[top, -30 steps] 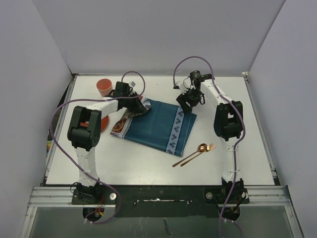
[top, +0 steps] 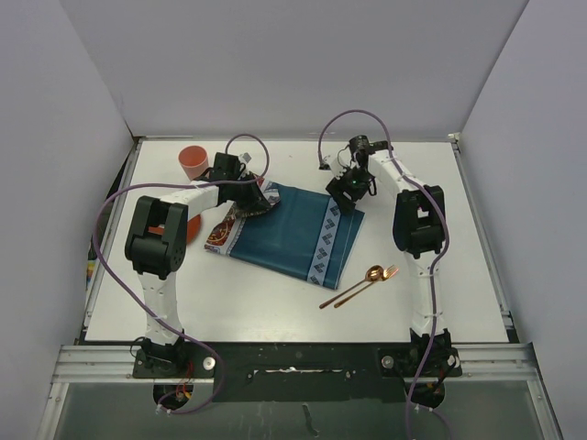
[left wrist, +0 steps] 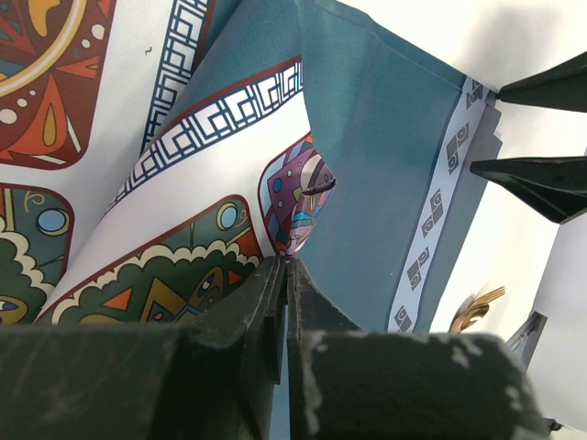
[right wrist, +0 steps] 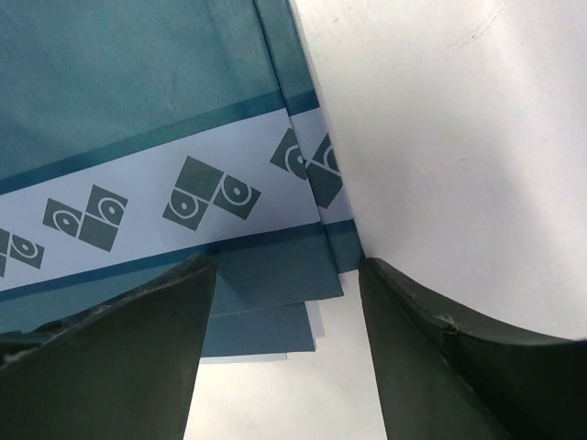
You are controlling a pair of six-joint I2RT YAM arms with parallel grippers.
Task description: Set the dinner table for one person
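Note:
A teal placemat point(top: 284, 234) with patterned end bands lies at a slant on the white table; its far-left corner is bunched up. My left gripper is shut on a pinched fold of that cloth, the patterned fabric point(left wrist: 197, 147) rising to its tips. At the opposite end, my right gripper stands open around the mat's far-right corner point(right wrist: 312, 266), where stacked folded layers show. A copper spoon point(top: 373, 274) and fork point(top: 389, 273) lie side by side near the front right. An orange cup point(top: 193, 160) stands at the back left.
Partly under the left arm, an orange plate point(top: 193, 229) lies left of the mat. Bare table point(top: 248, 302) shows in front of the mat and along the right side. Grey walls enclose the back and sides.
My right arm has shifted slightly left and lower toward the mat's far-right corner. The left arm, mat and cutlery look unmoved.

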